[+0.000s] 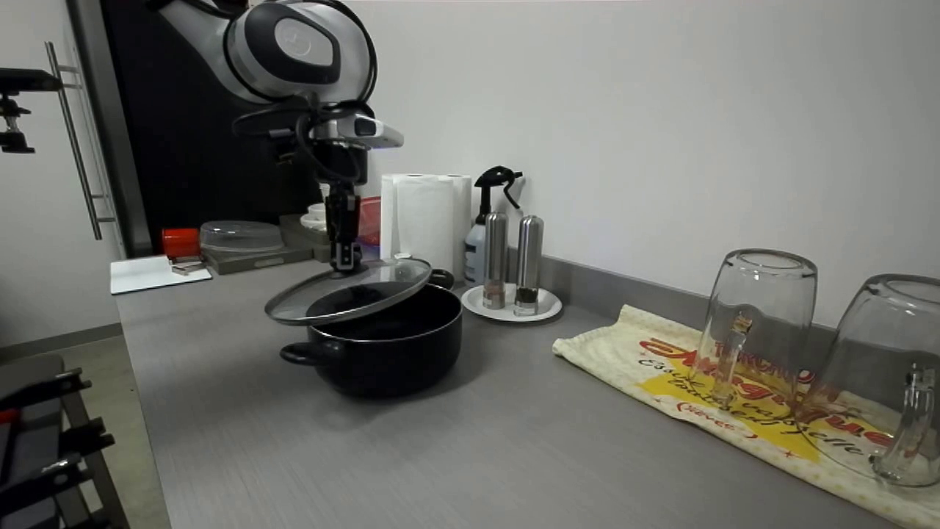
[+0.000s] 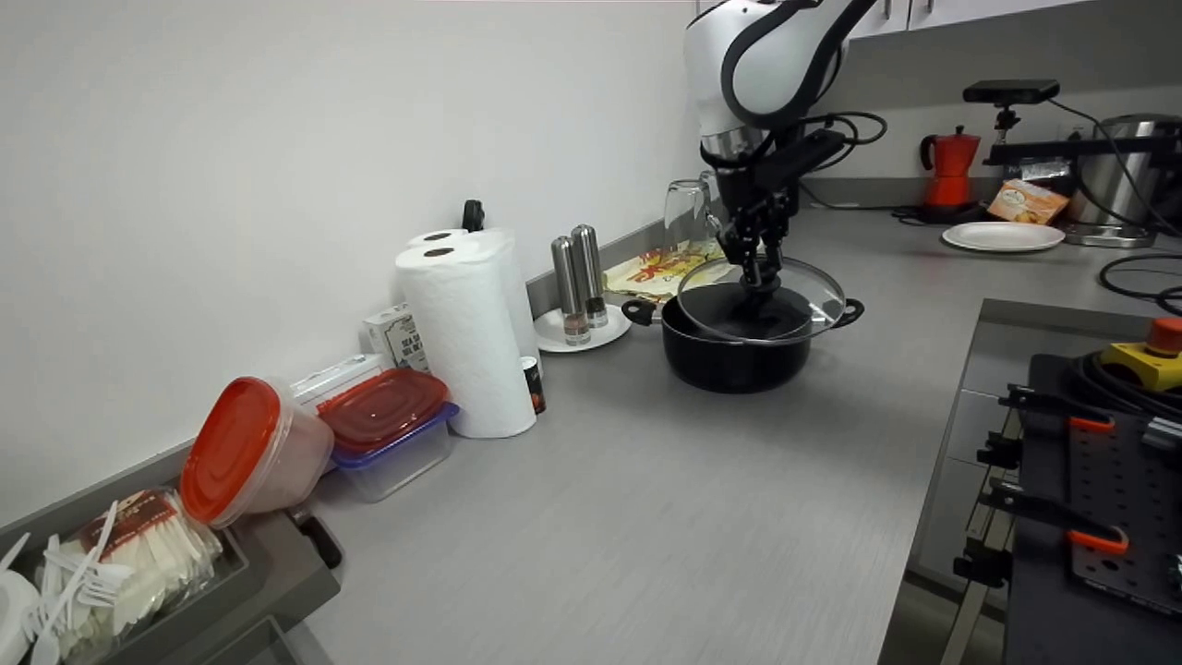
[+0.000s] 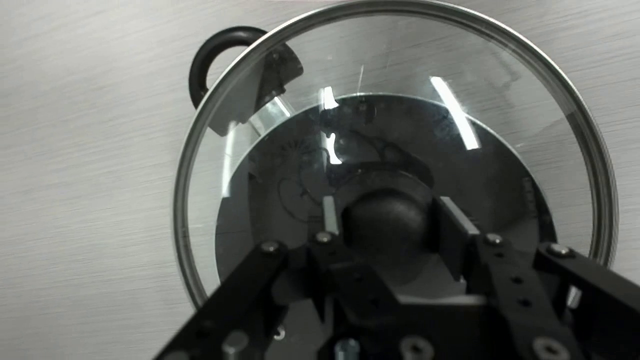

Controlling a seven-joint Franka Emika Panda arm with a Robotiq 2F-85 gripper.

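The glass lid [image 1: 388, 279] with a metal rim is tilted and sits off-centre over the black pot [image 1: 388, 363], overhanging the pot's left side in exterior view 1. My gripper is shut on the lid's dark round knob [image 3: 387, 225], one finger on either side of it. Through the glass in the wrist view, the pot's dark opening and one looped handle [image 3: 207, 57] show. In exterior view 2 the lid [image 2: 820, 290] covers much of the pot's mouth. Whether the lid's lower edge touches the pot rim I cannot tell.
Two metal grinders [image 1: 529, 264] stand on a white plate [image 1: 551, 306] by the wall, with paper towel rolls [image 2: 460, 332] close by. Upturned glass mugs [image 1: 762, 326] rest on a printed cloth [image 1: 608, 348]. Bare counter [image 2: 621, 521] lies in front of the pot.
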